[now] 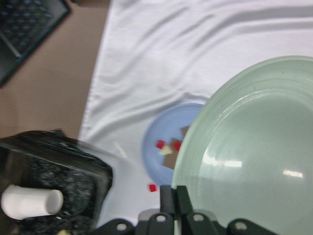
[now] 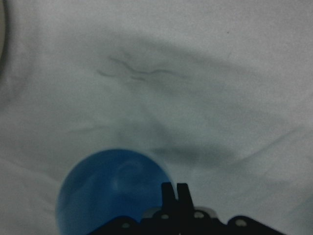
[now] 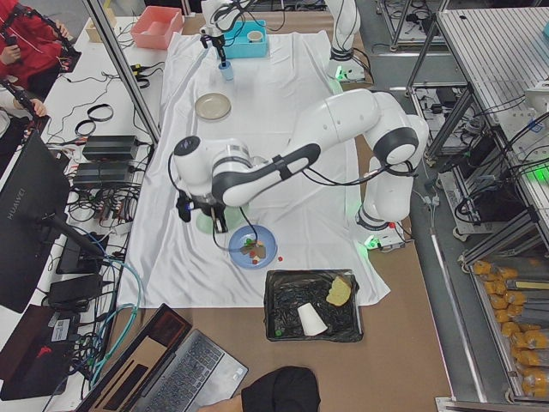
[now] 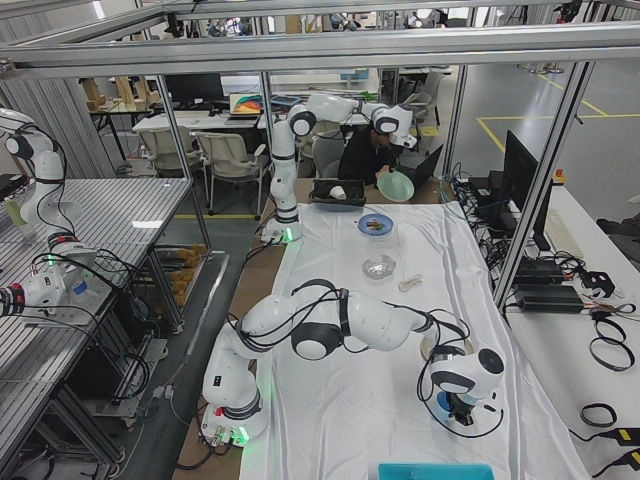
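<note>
My left gripper is shut on the rim of a pale green plate (image 1: pixel 254 137), held raised over the cloth. Beside and partly under it lies a blue plate (image 1: pixel 161 127) with red, brown and pale bits, and a loose red piece (image 1: pixel 152 187) lies just off it. My right gripper, at the far end of the table, is at a blue round cup or lid (image 2: pixel 107 191), its fingertips close together at the rim; whether anything is between them is unclear.
A black-lined tray (image 3: pixel 283 300) with a white cup and yellow item sits beyond the blue plate. A beige plate (image 3: pixel 213 106) and a turquoise bin (image 3: pixel 249 49) are toward the right arm. The middle cloth has a clear, shiny bowl and a small pale item on it.
</note>
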